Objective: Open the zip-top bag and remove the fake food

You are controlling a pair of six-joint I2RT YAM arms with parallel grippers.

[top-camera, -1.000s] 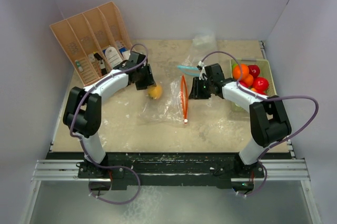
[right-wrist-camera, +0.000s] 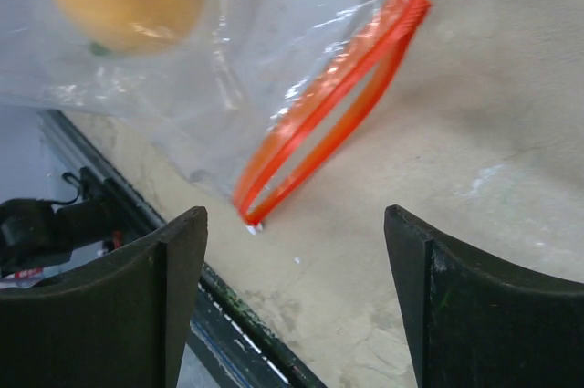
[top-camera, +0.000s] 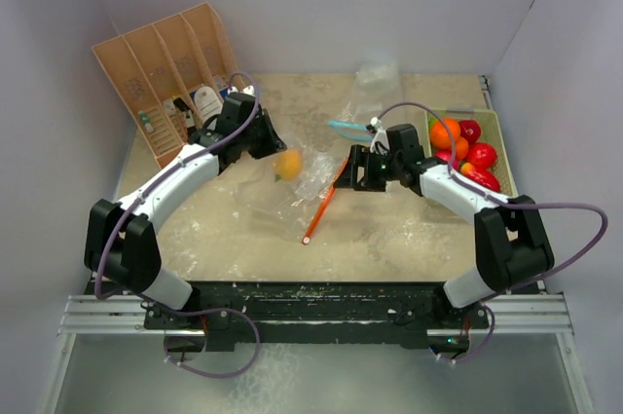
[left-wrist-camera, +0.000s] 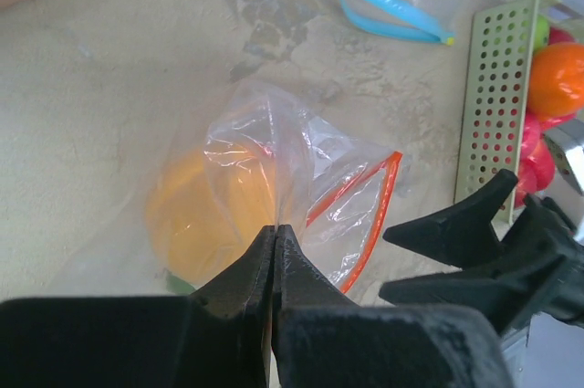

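Observation:
The clear zip top bag (top-camera: 263, 200) with its orange zipper (top-camera: 322, 205) holds a yellow fake food piece (top-camera: 287, 165). My left gripper is shut, pinching the thin plastic of the bag above the food; the bag hangs from it in the left wrist view. My right gripper (top-camera: 368, 169) stands part open to the right of the orange zipper, with nothing between its fingers; in the right wrist view the zipper end lies beyond and between its dark fingers.
A basket (top-camera: 496, 174) of fake fruit sits at the right. A second bag with a blue zipper (top-camera: 347, 126) lies at the back. A wooden organiser (top-camera: 136, 58) stands back left. The front of the table is bare.
My left gripper has risen and moved slightly left, drawing the bag with it; the orange zipper now slants down-left toward the front. My right gripper has lifted and opened wider.

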